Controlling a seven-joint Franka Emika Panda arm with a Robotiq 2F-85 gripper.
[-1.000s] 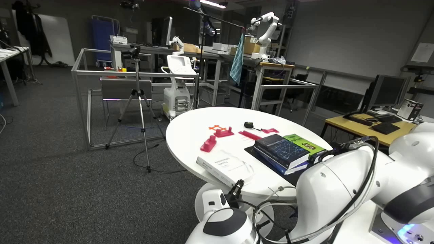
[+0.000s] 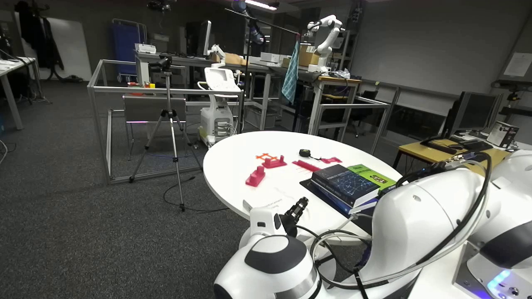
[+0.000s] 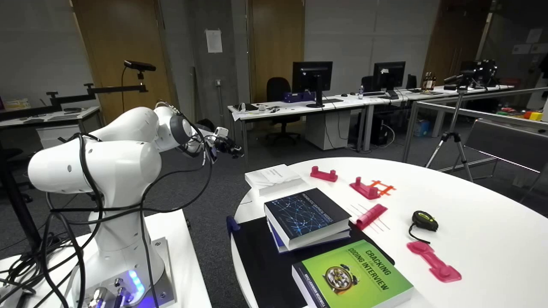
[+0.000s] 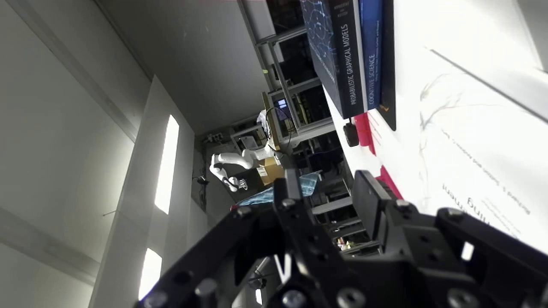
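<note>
My gripper (image 2: 301,202) is at the near edge of the round white table (image 2: 224,149), in front of the white book in exterior view 1. In exterior view 2 the gripper (image 3: 236,151) is left of that white book (image 3: 275,177) and a little above its level. The wrist view shows my gripper pointing roughly level, with a gap between its fingers and the room visible through it. No held thing can be made out there. The white book (image 4: 483,164) lies to the right in that view, apart from the fingers.
A dark book (image 3: 308,213) tops a stack on a black mat beside a green book (image 3: 359,277). Red printed parts (image 3: 323,174), an orange lattice (image 3: 382,188) and a tape measure (image 3: 425,220) lie farther out. The table's far side is clear.
My gripper has risen and shifted slightly right in exterior view 1, the arm moving with it. The arm hides more of the white book than before. The other table items are unmoved.
</note>
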